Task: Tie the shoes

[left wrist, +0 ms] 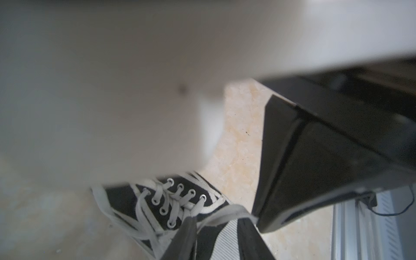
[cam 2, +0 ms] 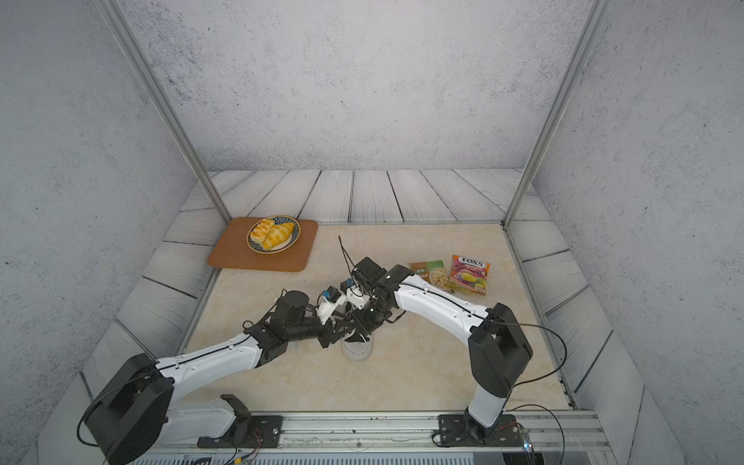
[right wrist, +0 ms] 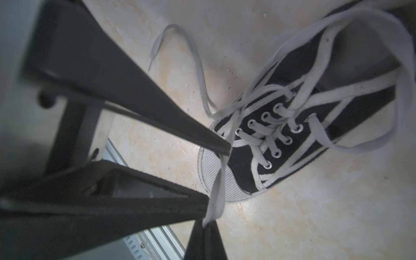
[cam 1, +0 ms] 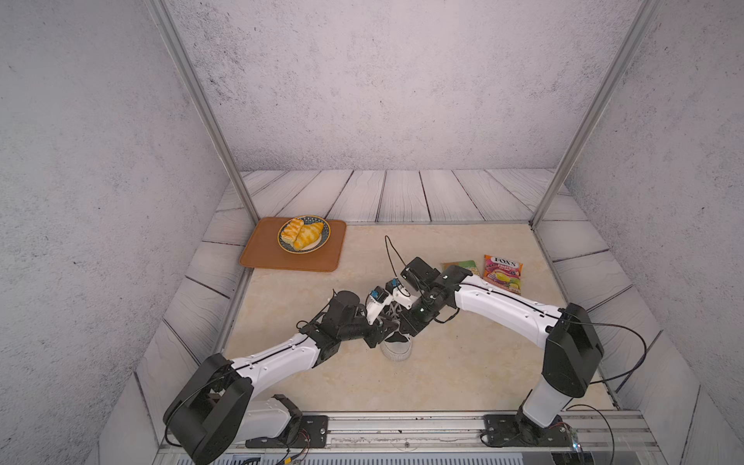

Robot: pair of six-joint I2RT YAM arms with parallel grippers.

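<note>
A black-and-white canvas shoe [right wrist: 268,138] sits mid-table with its white laces [left wrist: 229,210] crossed over the eyelets, partly hidden from above by both grippers. My left gripper [cam 1: 379,331] is low over the shoe, close beside my right gripper [cam 1: 404,324]; the left wrist view shows its dark fingertips at the bottom edge near a raised lace, but whether they grip it is unclear. In the right wrist view a lace runs across the dark fingertips, which are partly hidden; how far they are closed is hard to see from above.
A brown tray [cam 1: 259,255] with a plate of pastries [cam 1: 303,232] lies back left. Two snack packets, a green one [cam 2: 430,272] and a Fox's bag [cam 2: 469,275], lie back right. The front and sides of the tabletop are mostly clear.
</note>
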